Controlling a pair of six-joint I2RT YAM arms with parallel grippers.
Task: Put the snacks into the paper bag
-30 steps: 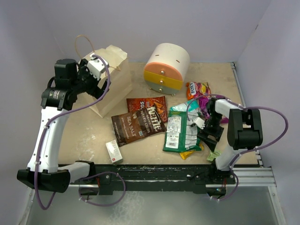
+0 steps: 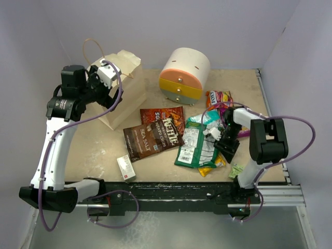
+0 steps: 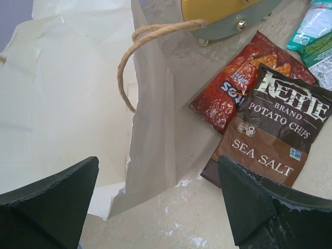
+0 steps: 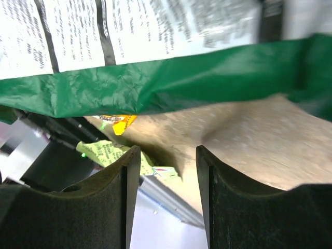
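My left gripper is open above the paper bag point(image 3: 67, 104), whose rope handle and opening show. The Kettle chips point(image 2: 153, 139) and red bag point(image 2: 162, 115) lie mid-table. A green snack bag point(image 2: 196, 148) with a white back panel lies right of them, over a yellow packet point(image 2: 206, 170). My right gripper point(image 2: 224, 148) is low at the green bag's right side; in the right wrist view the bag point(image 4: 155, 88) spans beyond the fingers. What is between those fingers is hard to see. A small pale-green packet point(image 4: 106, 154) lies near it.
A striped drawer box point(image 2: 184, 75) stands at the back. A small white box point(image 2: 125, 168) sits front left. More snack bags point(image 2: 218, 97) lie back right. The left front of the table is mostly clear.
My right gripper has shifted slightly left, and the green bag has slid left with it. The left arm is unchanged.
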